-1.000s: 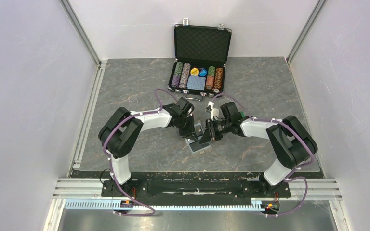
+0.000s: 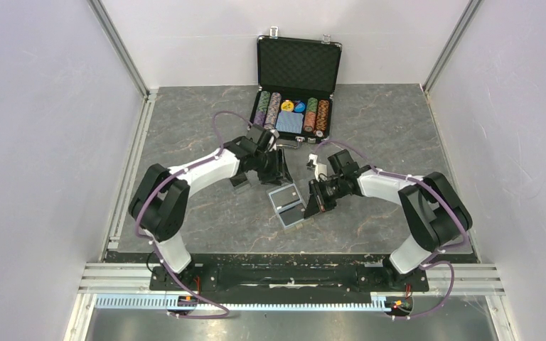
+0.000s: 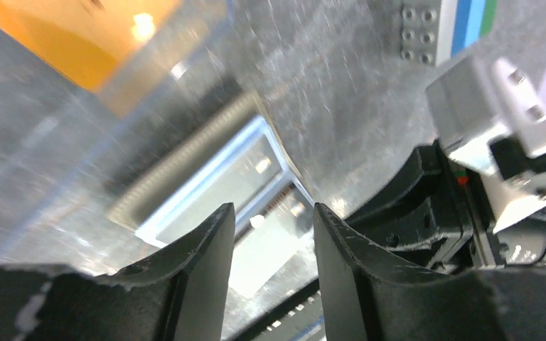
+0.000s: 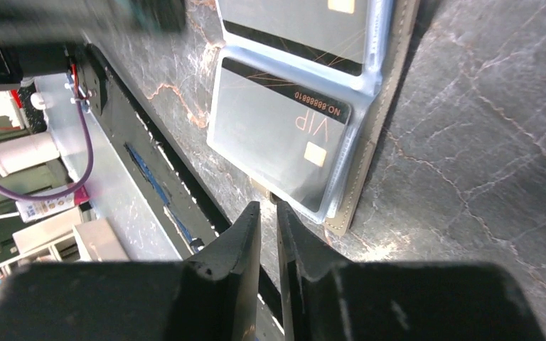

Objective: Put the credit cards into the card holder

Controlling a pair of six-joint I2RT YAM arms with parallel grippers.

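Near the table's middle lies the card holder (image 2: 277, 192), open flat with two clear sleeves framed in pale blue. Each sleeve has a dark card: the far card (image 2: 285, 197) and the near card (image 2: 293, 214), whose gold chip and "VIP" print show on the near card (image 4: 284, 128) in the right wrist view. My left gripper is open beyond the holder's far end, nothing between its fingers. At the holder's near right corner, my right gripper has a narrow open gap, empty, its tips beside the sleeve's edge.
Below my left arm, partly hidden, is a clear-walled container (image 2: 239, 180); an orange item (image 3: 89, 39) shows inside it, blurred. The open chip case (image 2: 299, 64) stands at the back. Both grippers are close together. Bare table lies to the far left and right.
My left gripper has moved off the holder, away and to the left, uncovering the far sleeve and part of the clear container. The right gripper has shifted slightly nearer the front.
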